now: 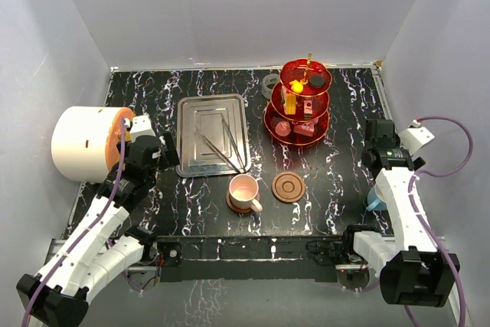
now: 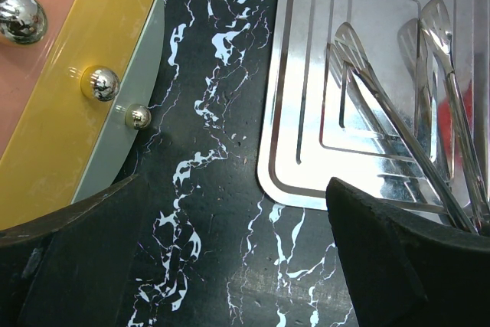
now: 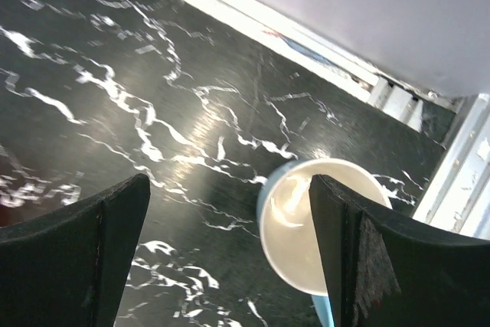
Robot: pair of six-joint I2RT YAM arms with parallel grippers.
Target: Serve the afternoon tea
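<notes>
In the top view a pink cup [image 1: 243, 188] stands on a brown coaster, and a bare brown coaster [image 1: 289, 187] lies to its right. A second cup, white inside and blue outside [image 3: 310, 216], is partly behind the right finger of my right gripper, which hangs open with nothing held. My open left gripper is also empty, left of the metal tray [image 1: 212, 100]. A pair of metal tongs rests on that tray, their joined end close to its front right corner. The red three-tier stand [image 1: 321, 132] carries several toy treats.
Left of the tray lies a big white cylinder [image 1: 83, 143] with an orange face, close by my left gripper. A grey ring [image 1: 269, 80] is behind the stand. Walls [image 1: 432, 112] close off the sides; marble tabletop right of the stand is clear.
</notes>
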